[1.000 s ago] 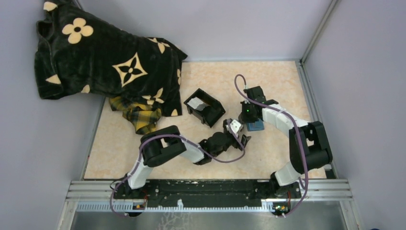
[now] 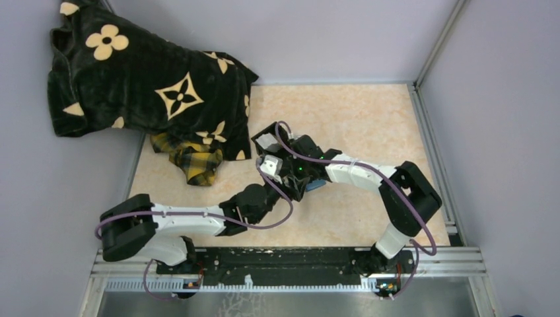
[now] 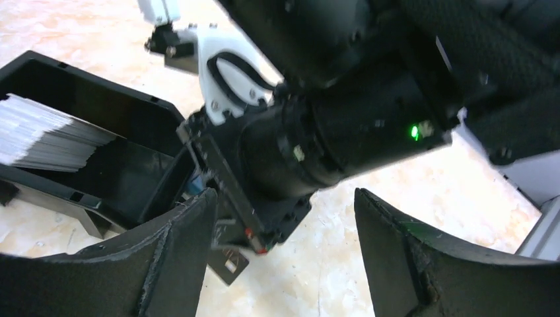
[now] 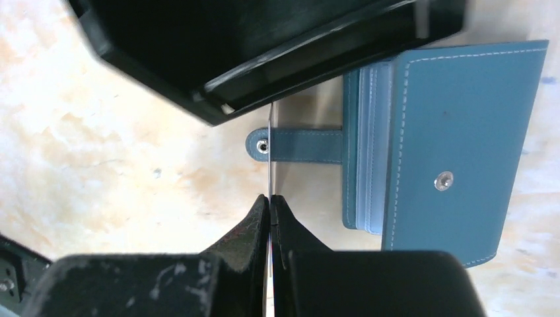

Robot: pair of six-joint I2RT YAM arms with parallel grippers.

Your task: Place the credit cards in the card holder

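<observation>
The blue card holder (image 4: 462,152) lies on the table in the right wrist view, strap out to the left, just in front of the black box, which holds a stack of white cards. My right gripper is shut above the holder's strap; a thin line runs along its tip, and whether that is a card seen edge-on I cannot tell. My left gripper stands open near the box, facing the right gripper's housing, with nothing visible between its fingers. In the top view both grippers crowd at the box's front right.
A dark patterned blanket (image 2: 132,72) and yellow plaid cloth (image 2: 198,165) cover the back left. The beige table (image 2: 343,112) is clear at the back right and along the front.
Both arms have moved left in the top view, the left one also reaching up toward the box. The blue holder appears shifted left along with the right gripper.
</observation>
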